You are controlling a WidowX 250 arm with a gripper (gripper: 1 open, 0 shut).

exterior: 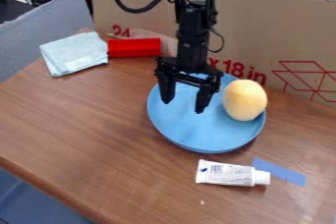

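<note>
A black gripper (pixel 184 96) hangs over the blue plate (pixel 197 135), its two fingers apart above the plate's upper left part with nothing seen between them. A pale yellow round object (pixel 245 99) rests on the right side of the plate, to the right of the gripper.
A folded light cloth (pixel 73 53) and a red box (pixel 133 47) lie at the back left. A white tube (pixel 231 174) and blue tape (pixel 280 171) lie at the front right. Cardboard (pixel 289 51) lines the back. The left of the wooden table is otherwise clear.
</note>
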